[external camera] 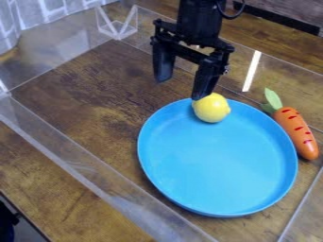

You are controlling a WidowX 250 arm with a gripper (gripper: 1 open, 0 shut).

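Observation:
My black gripper [184, 72] hangs open above the back edge of a blue plate [217, 167], its two dark fingers spread with nothing between them. A yellow object like a lemon [212, 108] rests on the back part of the plate, just below and right of the right finger. An orange toy carrot [293, 128] with a green top lies to the right of the plate on the wooden surface.
The wooden surface [76, 95] is clear to the left of the plate. Clear walls or strips run along the left and lower left, and wood extends behind the gripper.

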